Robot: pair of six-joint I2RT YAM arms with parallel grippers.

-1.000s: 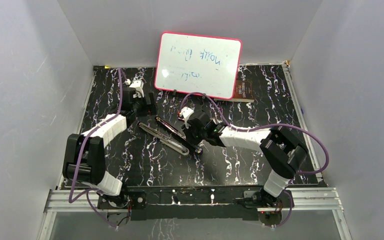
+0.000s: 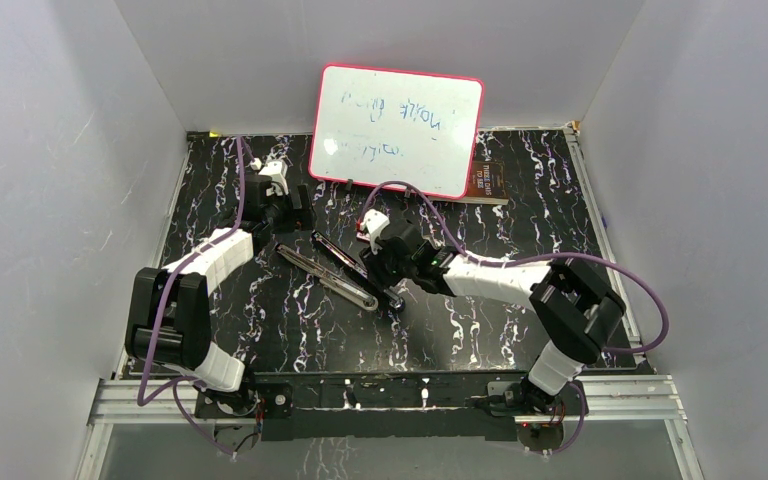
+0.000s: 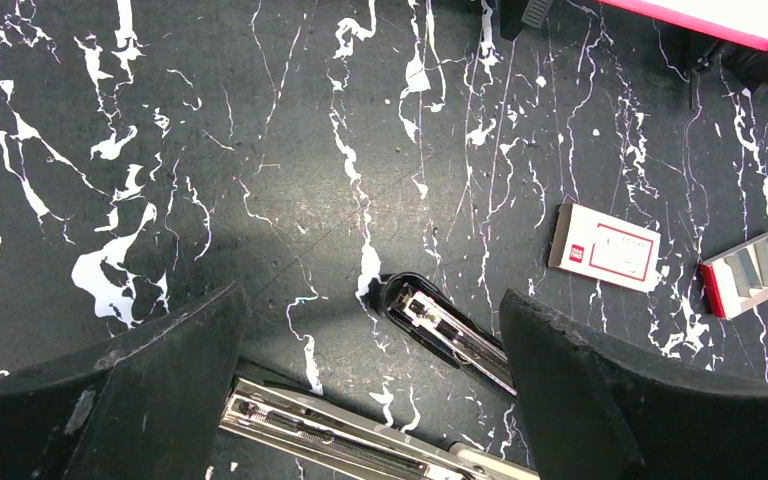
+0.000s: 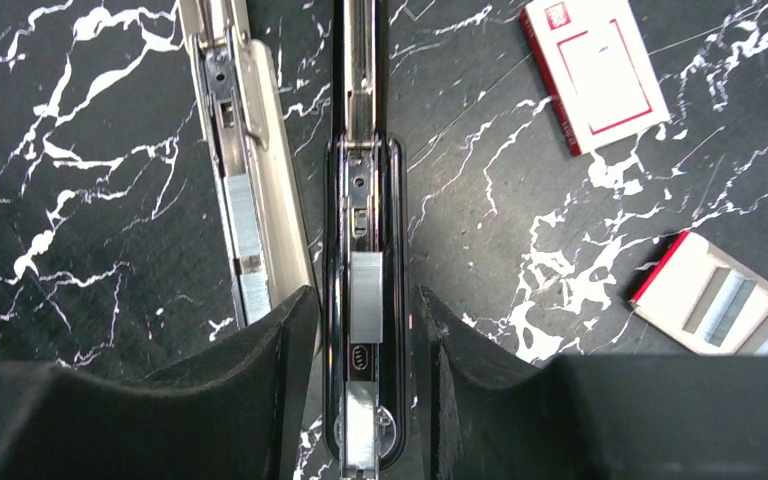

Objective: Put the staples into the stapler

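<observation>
A black stapler (image 2: 331,248), folded open, lies diagonally at mid-table; in the right wrist view one staple strip (image 4: 366,297) sits in its channel and a second strip (image 4: 360,425) lies toward its near end. Alongside is an opened silver stapler (image 2: 338,284), also with strips (image 4: 243,217) in its channel. My right gripper is over the black stapler, one finger to each side, fingers apart and no strip gripped. Back left, my left gripper hovers open and empty, the staplers' far ends below it.
A white and red staple box (image 4: 605,75) and an open tray of staples (image 4: 725,295) lie to the right of the staplers. At the back a whiteboard (image 2: 400,125) leans over a book (image 2: 486,180). The table's front and right are otherwise clear.
My right arm has shifted slightly, its elbow a little to the right, and the fingers over the black stapler look more spread. The left arm and both staplers look unmoved.
</observation>
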